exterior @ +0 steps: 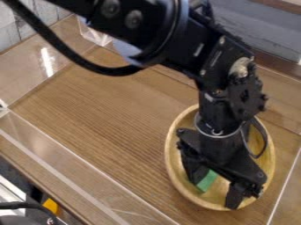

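Note:
My black gripper (221, 176) is lowered into a yellow bowl (179, 180) at the lower right of the camera view. It is open, with its two fingers apart over a green block (203, 183), which is mostly hidden behind the gripper. I cannot tell whether the fingers touch the block.
A wooden tabletop (94, 119) takes up the left and middle, mostly clear. A clear plastic edge runs along its left side. A small yellow object (49, 206) shows at the lower left, beyond that edge.

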